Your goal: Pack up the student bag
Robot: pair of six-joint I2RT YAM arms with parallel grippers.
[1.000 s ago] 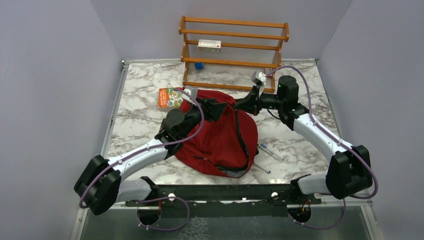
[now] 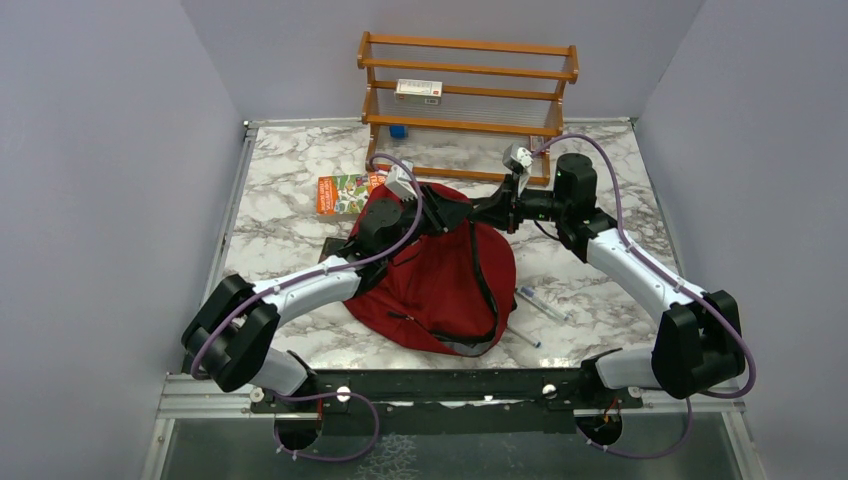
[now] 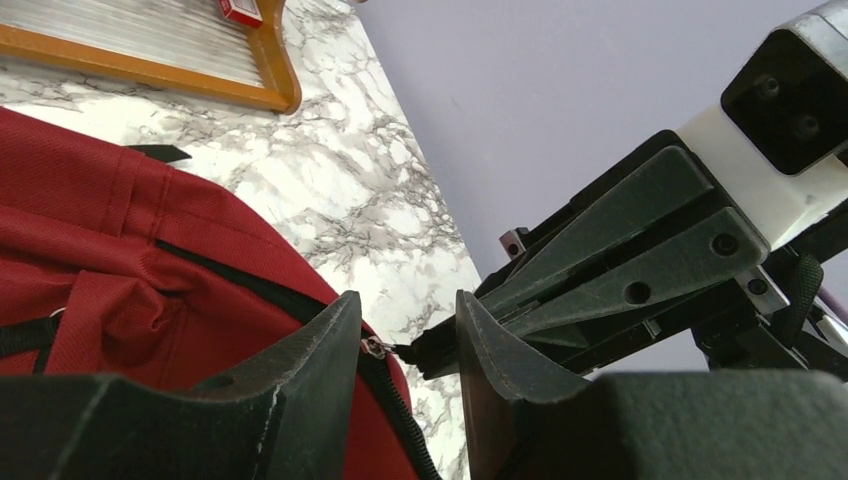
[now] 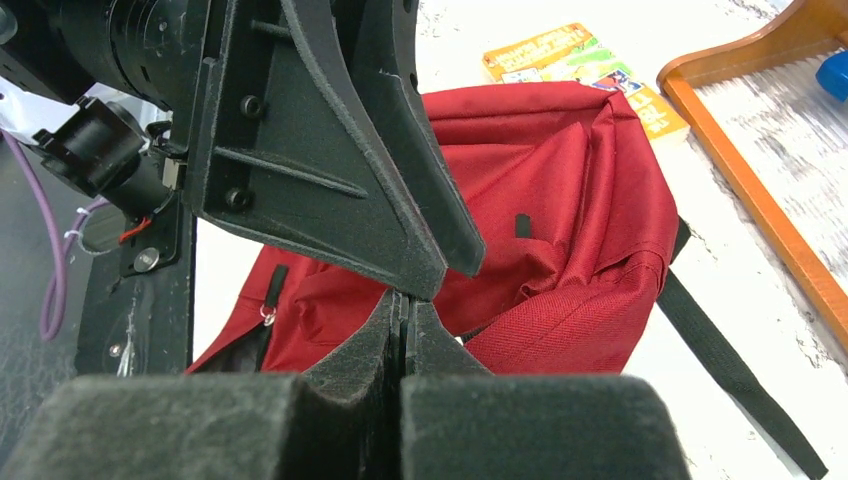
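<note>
The red bag (image 2: 430, 290) lies open on the marble table, a black zipper running along it. My right gripper (image 2: 480, 212) is shut at the zipper's upper part; in the left wrist view the metal zipper pull (image 3: 376, 347) runs to its fingertips, apparently held there. My left gripper is part open just over that pull, its fingers either side of it, close beside the right gripper. In the right wrist view the left gripper's fingers hide part of the right one's tips (image 4: 402, 320).
A wooden rack (image 2: 465, 128) stands at the back with a box (image 2: 418, 92) and a blue item (image 2: 398, 131). An orange book (image 2: 340, 194) lies behind the bag at left. Pens (image 2: 542, 304) lie right of the bag. Table space is clear at far left.
My left gripper has moved right, up against the right gripper at the zipper. The right arm and the bag look unchanged.
</note>
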